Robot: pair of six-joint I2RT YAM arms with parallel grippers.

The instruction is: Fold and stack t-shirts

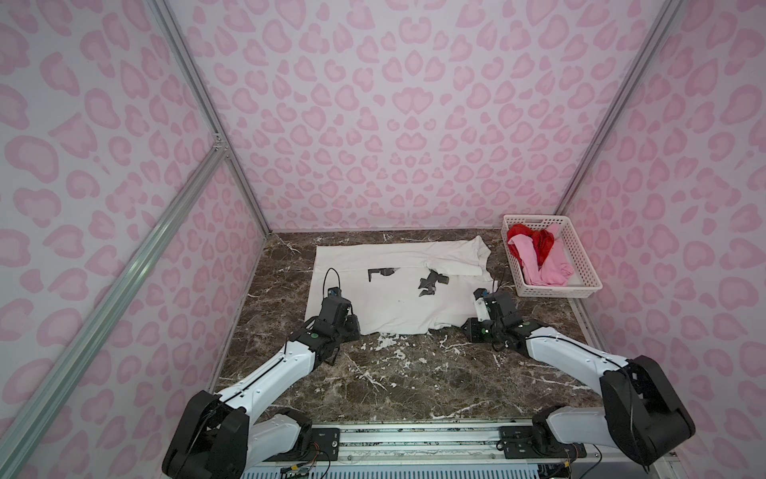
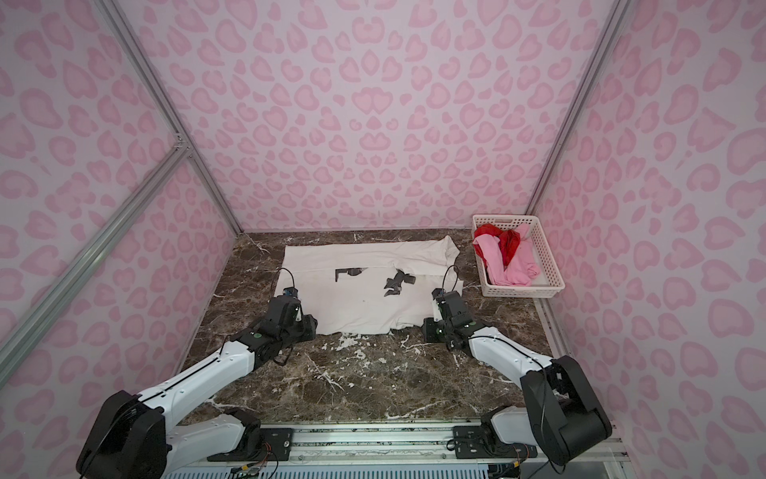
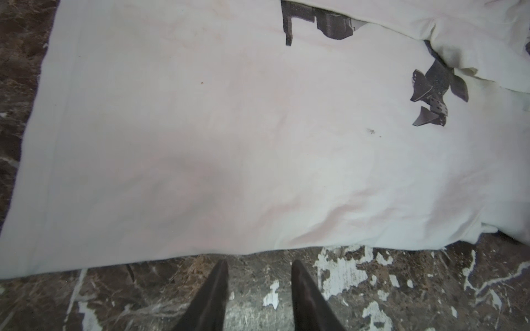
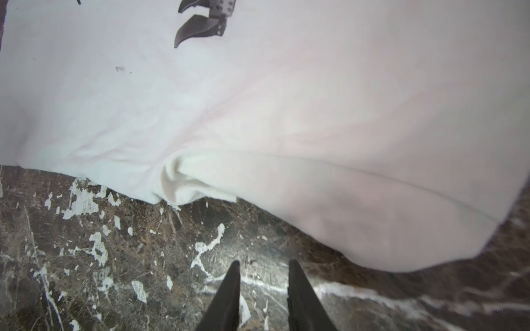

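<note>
A white t-shirt (image 1: pixel 399 303) with dark printed shapes lies spread on the marble table, its far part doubled over in a band with a raised right corner. In the left wrist view its near edge (image 3: pixel 165 242) runs just beyond my left gripper, whose fingers are apart with bare marble between them. At the shirt's near right, where the hem is rumpled (image 4: pixel 182 176), my right gripper is open, also with nothing between its fingers.
A white basket (image 1: pixel 589 285) at the back right holds red and pink garments (image 1: pixel 550 263). The marble table (image 1: pixel 407 383) is bare in front of the shirt and to its left. Patterned walls and metal posts enclose the sides and back.
</note>
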